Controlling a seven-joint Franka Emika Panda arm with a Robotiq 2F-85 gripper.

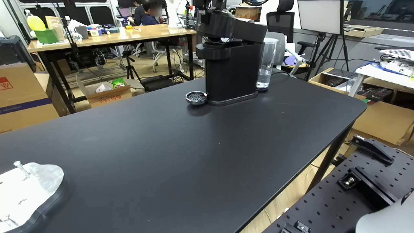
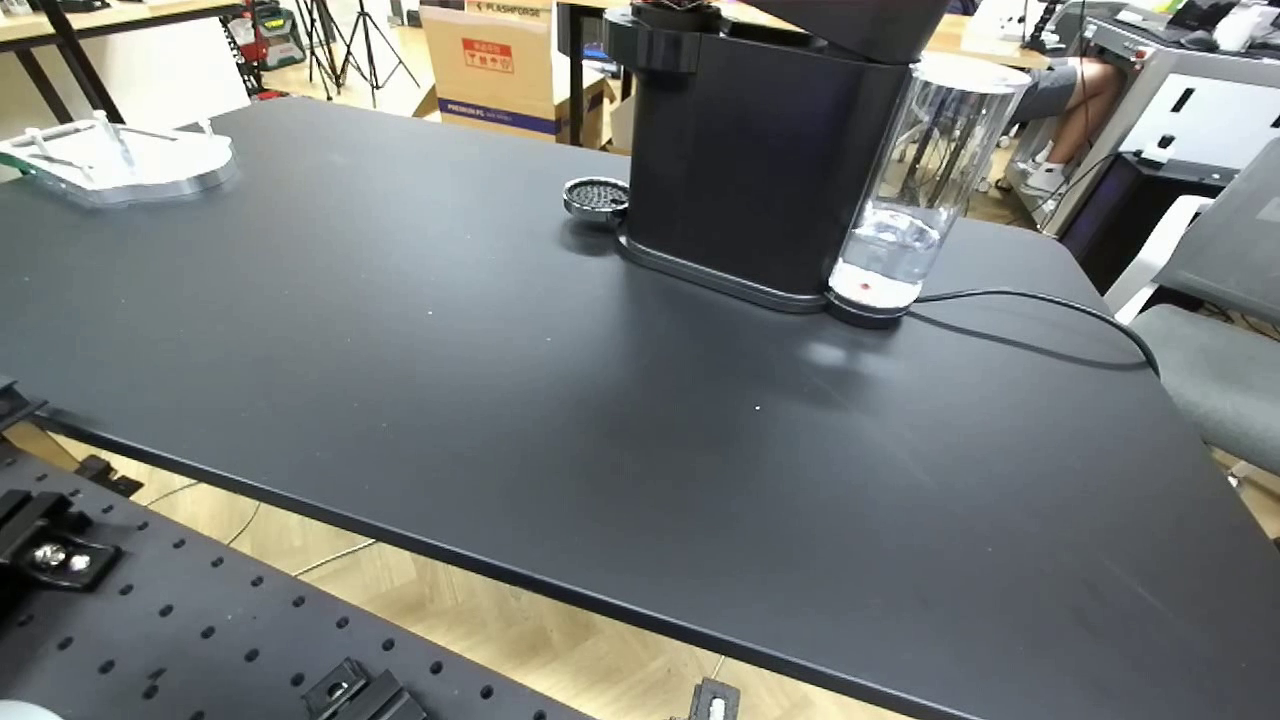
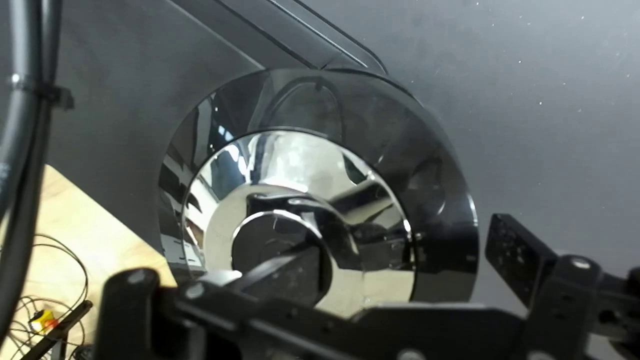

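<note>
A black coffee machine (image 1: pixel 234 73) stands at the far side of the dark table, with its upper part tilted. Beside it are a clear tank (image 2: pixel 894 246) partly filled with water and a round drip tray (image 1: pixel 196 97). From the wrist, a round glossy part (image 3: pixel 441 174) with a chrome ring and a dark round middle fills the centre. My gripper is open close over its lower edge, the right finger (image 3: pixel 516 255) just outside the rim. No held object shows. Dark parts in front partly hide the left finger's tip. In both exterior views the fingers cannot be made out.
A white-topped stand with short pegs (image 2: pixel 132 164) sits at the table's other end. The black table (image 1: pixel 167 163) between is bare. A power cable (image 2: pixel 1044 300) trails from the tank side. A perforated black board (image 2: pixel 216 636) lies beyond the near edge.
</note>
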